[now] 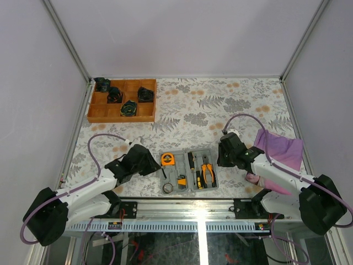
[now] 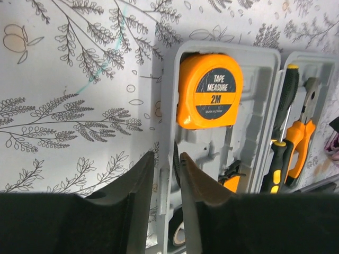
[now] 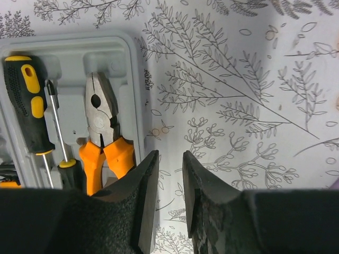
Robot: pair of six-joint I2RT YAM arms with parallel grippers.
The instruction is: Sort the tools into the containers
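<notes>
An open grey two-half tool case (image 1: 175,155) lies at the front centre. Its left half holds an orange tape measure (image 2: 210,90), a tape roll and small orange-handled tools; its right half holds screwdrivers (image 3: 26,100) and orange pliers (image 3: 121,156). My left gripper hangs over the case's left rim, fingers slightly parted, with nothing seen held. My right gripper is just right of the case, fingers parted, nothing between them.
A wooden divided tray (image 1: 99,115) with several dark bundles stands at back left. A purple cloth (image 1: 281,152) lies at the right. The back centre and right of the table are clear.
</notes>
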